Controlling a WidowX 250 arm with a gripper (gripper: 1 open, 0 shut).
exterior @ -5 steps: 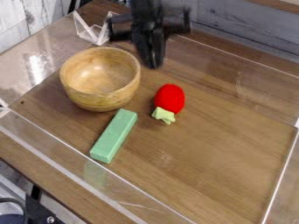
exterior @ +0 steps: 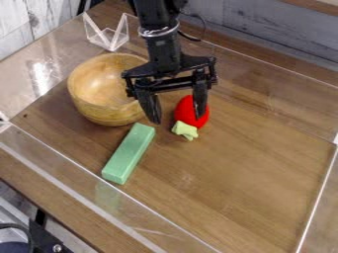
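Observation:
My black gripper [exterior: 175, 103] hangs over the middle of the table, open, its two fingers spread between the wooden bowl and the red object. The round wooden bowl [exterior: 102, 92] is at the left, partly behind the gripper. A red rounded object [exterior: 193, 115] with a pale green leafy end [exterior: 185, 130] lies to the right of the bowl, partly hidden by the right finger. A green rectangular block [exterior: 128, 153] lies nearer the front, below the bowl.
A clear wire or plastic stand [exterior: 109, 34] is at the back left. The wooden table [exterior: 251, 178] is clear on the right and at the front.
The gripper has come forward and down from the back of the table to between the bowl and the red object. The objects on the table look unmoved.

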